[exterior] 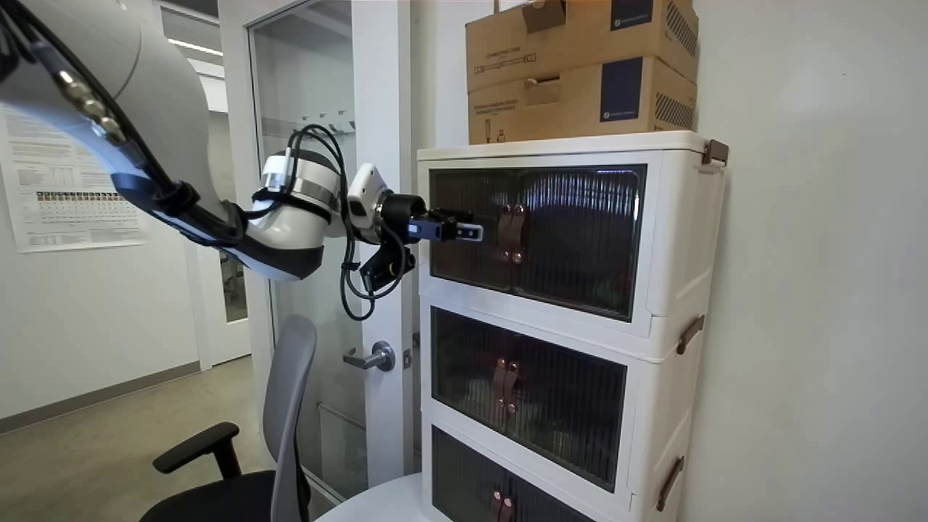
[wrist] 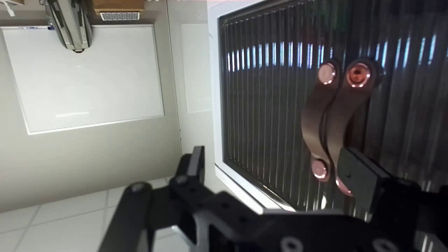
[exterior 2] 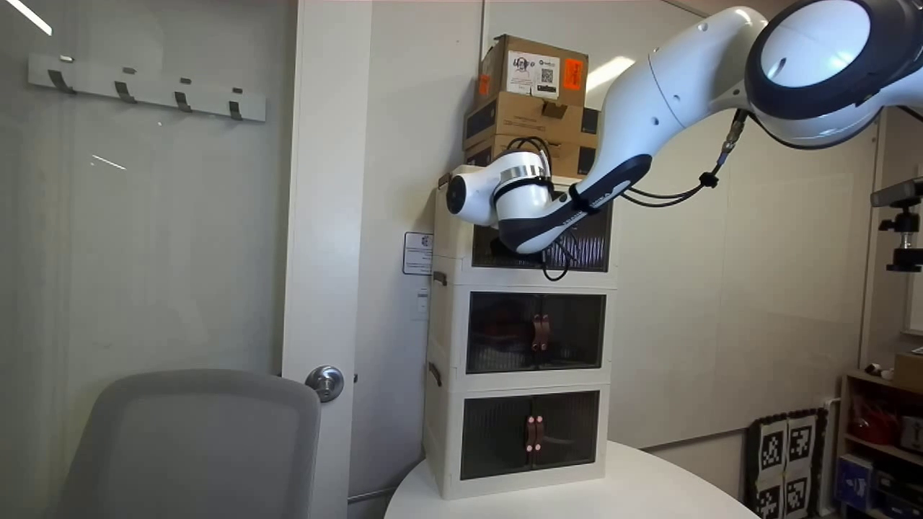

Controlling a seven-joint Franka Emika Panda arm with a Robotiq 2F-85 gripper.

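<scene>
The white stacked cabinet (exterior: 665, 235) has dark ribbed doors. Its top pair of doors (exterior: 578, 239) is closed, and two brown strap handles (exterior: 519, 233) meet at the middle seam. My gripper (exterior: 470, 232) points at these doors, a little to the left of the handles in exterior view 1. In the wrist view the gripper stands open, its fingers wide apart with nothing between them held. The right-hand finger (wrist: 357, 178) overlaps the lower end of one strap handle (wrist: 338, 121); whether they touch, I cannot tell. Exterior view 2 hides the gripper behind the arm.
Cardboard boxes (exterior: 578, 96) are stacked on the cabinet. Below, the middle doors (exterior 2: 502, 337) and bottom doors (exterior 2: 497, 437) are closed. The cabinet stands on a round white table (exterior 2: 657, 493). A grey chair (exterior: 291, 383) and a glass door with a lever handle (exterior: 380, 356) are to the left.
</scene>
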